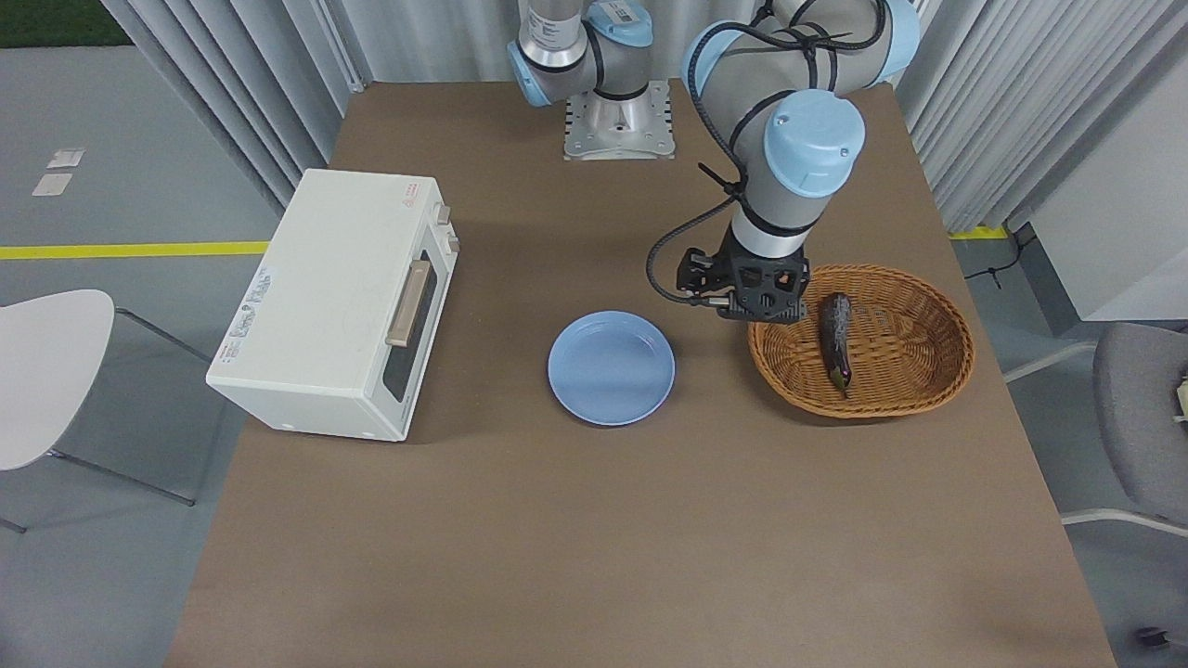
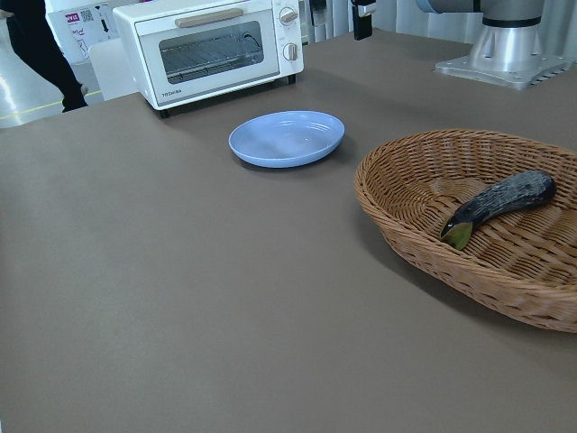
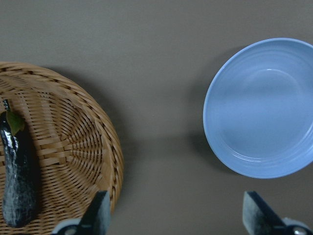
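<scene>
My gripper (image 1: 743, 288) hangs high above the table at the left rim of a wicker basket (image 1: 913, 367). In the wrist view its two fingers stand wide apart at the bottom edge, open (image 3: 174, 210), with only bare table between them. A dark eggplant (image 1: 835, 340) with a green cap lies in the basket, at the far left of the wrist view (image 3: 19, 181). A light blue plate (image 1: 610, 367) lies left of the basket on the table, empty, and at the right of the wrist view (image 3: 259, 112).
A white toaster oven (image 1: 312, 289) stands at the left of the table, its door shut. The front half of the table (image 1: 624, 545) is clear. The arm's base (image 1: 618, 134) is at the back.
</scene>
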